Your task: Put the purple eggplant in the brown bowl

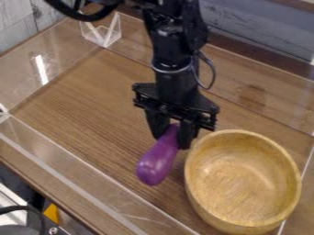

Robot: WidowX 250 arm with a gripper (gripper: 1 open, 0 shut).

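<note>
A purple eggplant (157, 160) hangs from my gripper (171, 134), which is shut on its upper end. Its lower tip points toward the front of the tray. Just to its right is the brown bowl (245, 217), round, wide and empty, in the lower right of the camera view. The eggplant appears beside the bowl's left rim, not over its inside. How high it hangs above the surface is hard to tell.
The wooden tray floor (80, 115) is bare to the left and behind the arm. A clear plastic holder (101, 30) stands at the back left. Tray walls bound the left and back, and a dark cable (25, 209) lies at the lower left corner.
</note>
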